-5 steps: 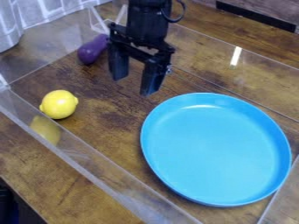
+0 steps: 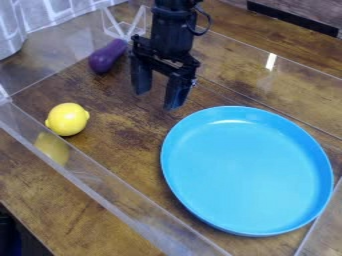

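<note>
My black gripper (image 2: 160,80) hangs at the top centre of the camera view, fingers pointing down and apart, with nothing visible between them. A yellow lemon-like object (image 2: 67,119) lies on the wooden surface at the left. A purple eggplant-like object (image 2: 108,56) lies at the back left, left of the gripper. A large blue round plate (image 2: 246,170) fills the lower right, in front of and to the right of the gripper.
Clear transparent walls border the wooden work area (image 2: 120,170) on the left and front. The wood at the back right and between lemon and plate is clear.
My gripper has shifted slightly back, appearing a little higher and smaller in the view. The objects and plate have not moved.
</note>
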